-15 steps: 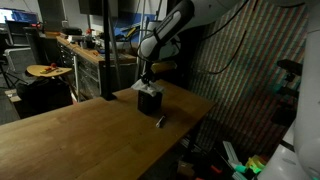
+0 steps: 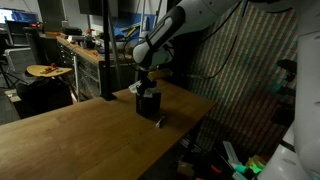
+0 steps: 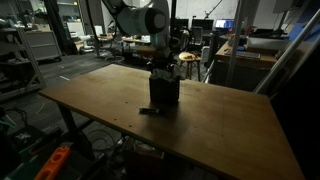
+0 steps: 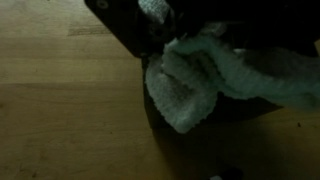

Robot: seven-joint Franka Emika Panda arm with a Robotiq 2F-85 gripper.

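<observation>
In the wrist view, a pale, fluffy cloth (image 4: pixel 185 88) hangs below the dark fingers of my gripper, which are shut on it; the fingertips themselves are mostly lost in shadow. Exterior view 1 has the gripper (image 2: pixel 144 76) directly over a black container (image 2: pixel 149 104) on the wooden table. Some of the white cloth (image 2: pixel 141 88) shows at the container's top, under the gripper. From the other side, the same container (image 3: pixel 164 92) stands upright with pale cloth at its rim.
A small dark object with a light part (image 2: pixel 160 122) lies on the table (image 2: pixel 70 140) in front of the container. Much of the tabletop is bare. A stool (image 2: pixel 45 70) and a cluttered workbench stand beyond it.
Over the last second my gripper has come down toward the container, and the cloth has lowered with it. Less white now shows above the rim.
</observation>
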